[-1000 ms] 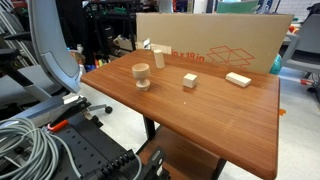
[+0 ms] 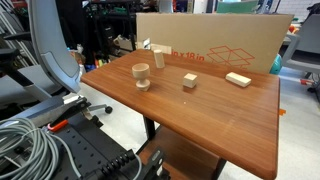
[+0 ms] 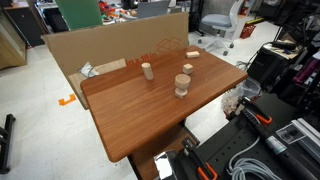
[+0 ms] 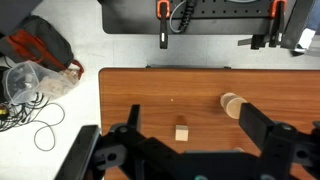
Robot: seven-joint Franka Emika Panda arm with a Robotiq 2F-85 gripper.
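My gripper hangs high above the table with its dark fingers spread wide and nothing between them. A pale goblet-shaped cup (image 2: 142, 76) stands upright on the brown table (image 2: 218, 113); the wrist view shows this cup (image 4: 233, 105) from above, towards the right finger. A small light block (image 2: 190, 80) lies near the middle, and in the wrist view the block (image 4: 182, 132) appears low between the fingers. Farther back are an upright pale cylinder (image 3: 148, 71) and a flat oblong block (image 2: 238, 78). Neither exterior view shows the gripper.
A tall cardboard panel (image 2: 212, 40) closes off the table's far side. Coiled cables (image 2: 30, 148) lie on the dark base at the front left. A clear plastic container (image 4: 30, 82) is off the table. Much of the tabletop is bare.
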